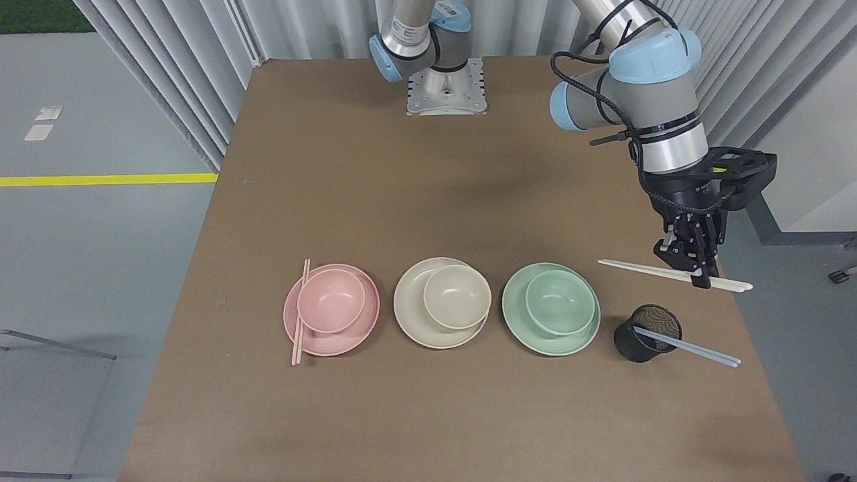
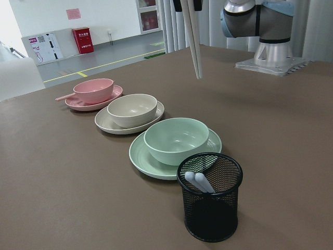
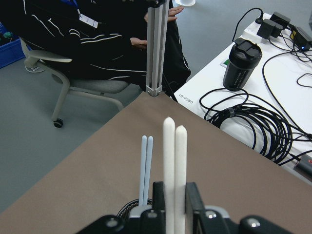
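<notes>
My gripper [image 1: 697, 272] is at the table's right side, above and behind the mesh cup, shut on a pair of white chopsticks [image 1: 635, 266] held upright; they show close up in the wrist view [image 3: 174, 170]. The black mesh cup [image 1: 631, 341] holds light blue chopsticks [image 1: 699, 350]. Left of it stand green [image 1: 560, 301], cream [image 1: 456, 296] and pink [image 1: 329, 300] bowls, each on a matching plate. Pink chopsticks [image 1: 296, 345] rest along the left of the pink plate.
My arm [image 1: 446, 96] stands at the back edge. The table [image 1: 418, 418] is clear in front and behind the dishes. The wrist view shows a seated person [image 3: 97, 44] and a white side table [image 3: 292, 97] with cables beyond the table's edge.
</notes>
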